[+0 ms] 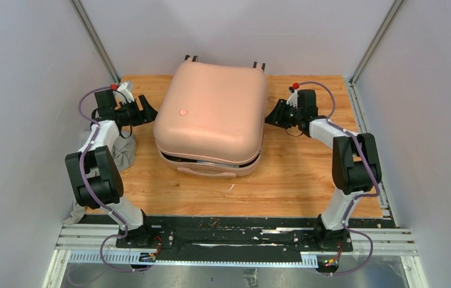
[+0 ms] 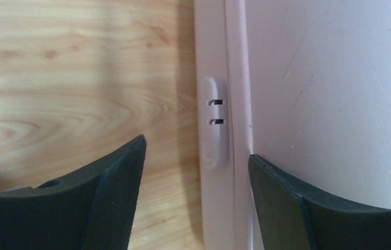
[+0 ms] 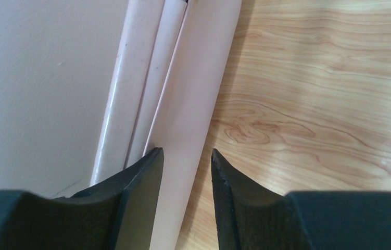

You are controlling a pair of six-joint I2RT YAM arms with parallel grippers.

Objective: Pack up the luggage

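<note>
A large pink suitcase (image 1: 209, 114) lies flat in the middle of the table, its lid down with a dark gap along the front above the handle (image 1: 206, 172). My left gripper (image 1: 149, 113) is against its left side; in the left wrist view the fingers stand apart beside the pink edge (image 2: 215, 135), with nothing gripped. My right gripper (image 1: 272, 118) is at the right side; in the right wrist view its open fingers are by the suitcase's side (image 3: 193, 78), one at the shell, the other over bare wood.
Grey cloth (image 1: 124, 153) lies at the table's left edge under the left arm. Bare wood (image 1: 295, 180) is free at the right and along the front. Walls stand at the back and both sides.
</note>
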